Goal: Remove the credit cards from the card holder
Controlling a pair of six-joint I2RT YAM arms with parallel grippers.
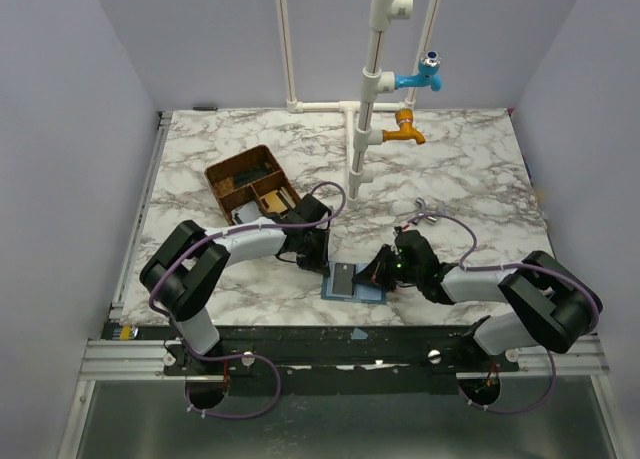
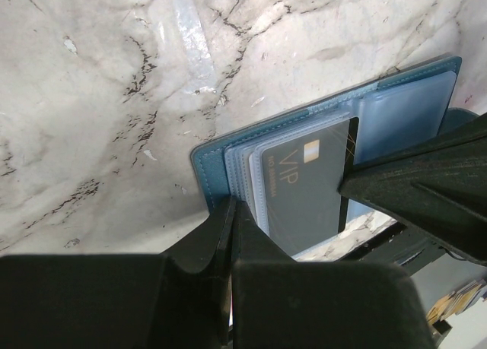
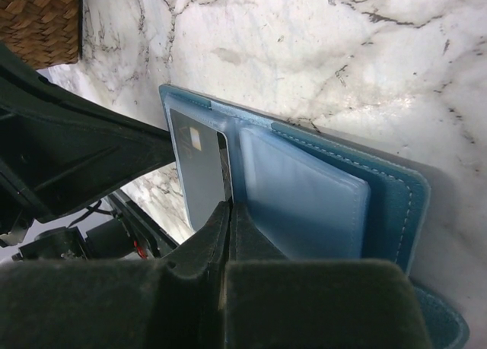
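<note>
The blue card holder [image 1: 371,293] lies open and flat near the table's front edge. On its left half, a grey card [image 2: 304,189] marked VIP lies at the clear sleeves [image 2: 237,174]. My left gripper is shut at the holder's left edge, by the sleeve edges; whether a thin layer is pinched there does not show. My right gripper is shut, its tips down at the card's black-striped right edge, with that edge pinched between them. Clear pockets [image 3: 300,185] cover the holder's right half.
Behind my left arm stands a brown woven basket [image 1: 212,175] with compartments and items in it. A white pipe stand [image 1: 361,139] with blue and orange taps rises at the back centre. Small metal pieces [image 1: 428,209] lie behind my right gripper. The left front table is clear.
</note>
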